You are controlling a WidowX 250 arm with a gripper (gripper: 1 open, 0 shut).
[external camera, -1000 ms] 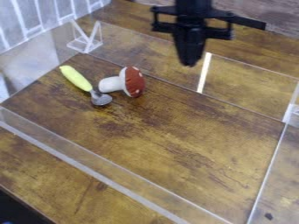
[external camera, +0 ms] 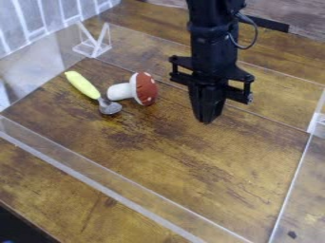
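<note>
The black robot arm reaches down from the top centre to my gripper, which hangs low over the middle-right of the wooden tray floor, its fingers pointing down and close together, with nothing visible between them. To its left, a red-and-white toy mushroom lies on its side. Further left lies a yellow-handled utensil with a metal head at its lower end.
A small white wire-like piece stands at the upper left. Clear walls edge the tray. The front and right of the wooden floor are bare.
The arm has come down from high at the back to low over the floor, right of the mushroom. The mushroom and utensil have not moved.
</note>
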